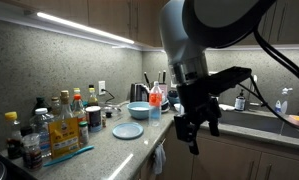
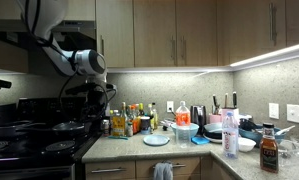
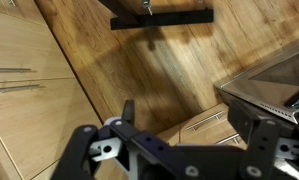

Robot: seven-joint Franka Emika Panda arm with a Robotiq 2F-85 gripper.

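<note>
In exterior view 1 my gripper (image 1: 203,137) hangs in front of the counter, over the floor side, with its fingertips apart and pointing down. Nothing shows between them. The wrist view looks down on a wooden floor (image 3: 154,75), with the two dark fingers (image 3: 128,112) of the gripper spread at the lower edge. Exterior view 2 has the arm (image 2: 89,65) at the left, near the stove. On the counter, a light blue plate (image 1: 128,130) lies flat, and a blue bowl (image 1: 139,110) stands behind it.
Several bottles and jars, among them a yellow-labelled bottle (image 1: 63,134), crowd the wall side. A clear bottle (image 1: 155,104) stands near the bowl. The stove (image 2: 39,150) is left of the counter (image 2: 124,150). A towel (image 2: 163,171) hangs at the counter front.
</note>
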